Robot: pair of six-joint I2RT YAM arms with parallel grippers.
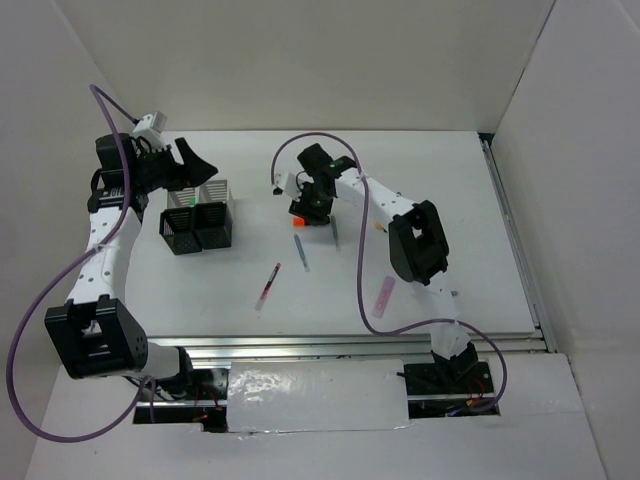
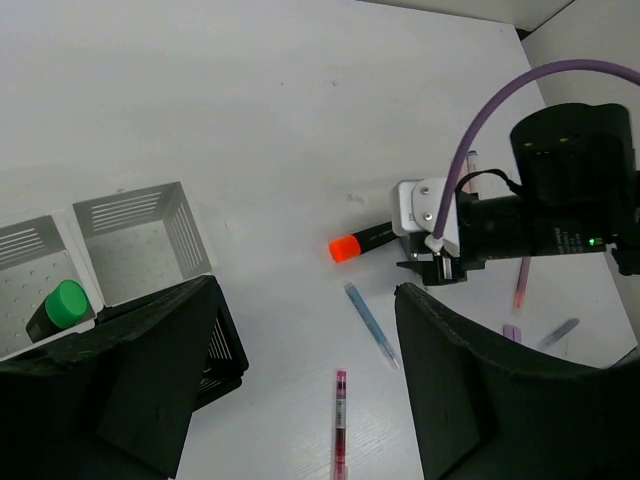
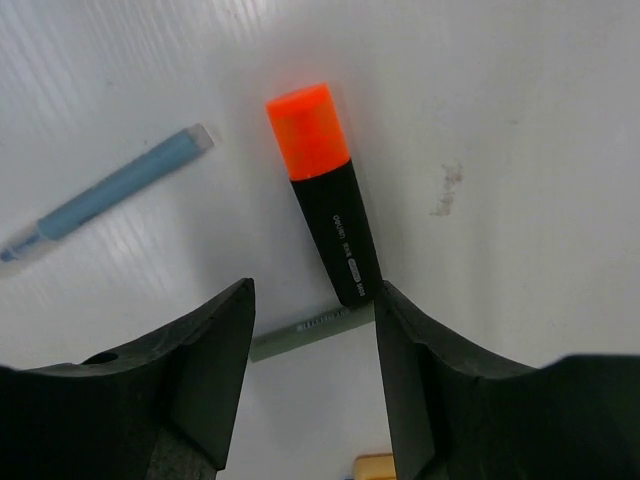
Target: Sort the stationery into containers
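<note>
A black marker with an orange cap [image 3: 340, 215] lies on the table, its black end against a grey-green pen [image 3: 310, 333]. Over that black end stands my right gripper, its fingers apart on either side; I cannot tell how high above it. My left gripper is open and empty, up near the containers at the left. White baskets [image 2: 140, 245] stand behind black ones [image 1: 213, 226]; a green-capped marker [image 2: 62, 308] is inside one white basket. A blue pen [image 2: 372, 325] and a red pen [image 2: 340, 425] lie between the baskets and the right arm.
A pink item [image 1: 384, 296] lies at the front right, with a small grey item [image 2: 560, 332] near it. An orange-yellow thing [image 3: 375, 466] is partly hidden by a right finger. The table's back right is clear.
</note>
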